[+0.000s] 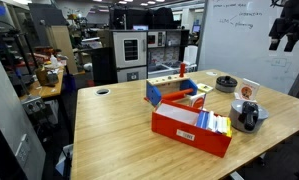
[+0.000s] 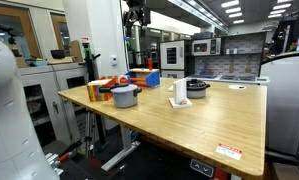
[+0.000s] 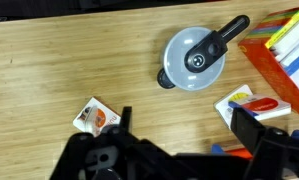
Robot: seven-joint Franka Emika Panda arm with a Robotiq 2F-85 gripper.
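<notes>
High above the table hangs my gripper, its two dark fingers wide apart at the bottom of the wrist view and nothing between them. Below it stands a silver pot (image 3: 179, 60) with a black-handled thing lying across its top. The same pot (image 1: 249, 115) is at the table's right side in exterior view 1. A red box (image 1: 193, 127) holding colourful packets sits beside it. Behind the box is a blue rack (image 1: 167, 88). A white card-like item (image 3: 95, 116) lies on the wood in the wrist view.
A second, dark-lidded pot (image 1: 226, 82) stands farther back on the table. The wooden tabletop (image 1: 109, 130) is bare over its left part. A small white cable hole (image 1: 103, 91) lies near the back left edge.
</notes>
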